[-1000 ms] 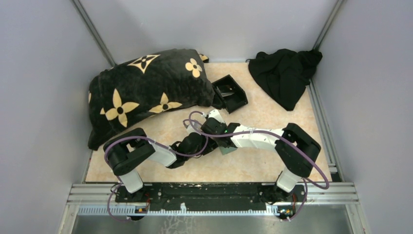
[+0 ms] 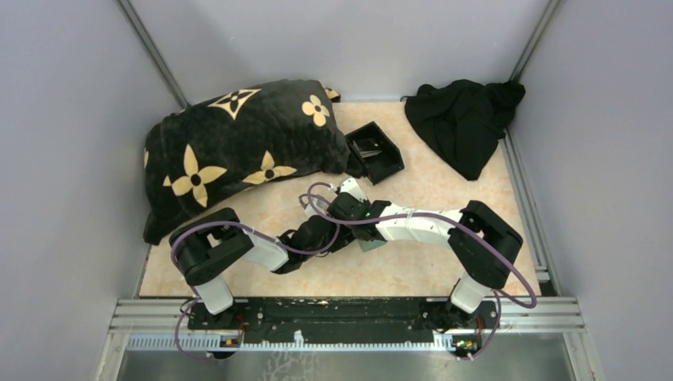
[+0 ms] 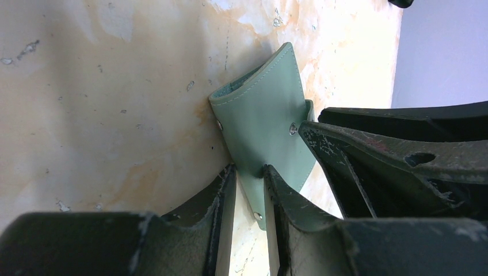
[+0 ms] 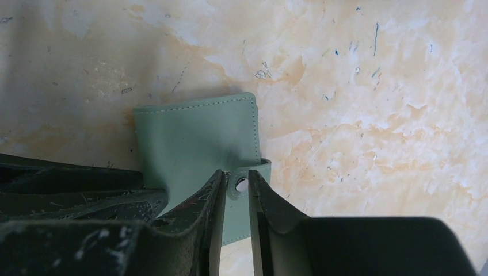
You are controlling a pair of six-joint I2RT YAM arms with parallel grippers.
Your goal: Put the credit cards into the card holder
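Note:
The green card holder (image 3: 259, 121) rests on the table, its far end raised and slightly gaping in the left wrist view. My left gripper is shut on its side edge. From the right wrist view, the holder (image 4: 190, 132) shows a small strap (image 4: 263, 169) with a silver snap (image 4: 241, 185) on its right side. Around that strap stands my right gripper, partly open, one fingertip on either side of the snap. I cannot make out any credit card at the holder. In the top view both arms cover most of it.
A black open box (image 2: 387, 168) with a few thin light items stands at the back middle. A large dark patterned cushion (image 2: 230, 151) fills the back left; a black cloth (image 2: 460, 119) lies back right. Front table areas are free.
Almost nothing differs in the top view. Both arms hold nearly the same pose, and the holder's visible corner stays put.

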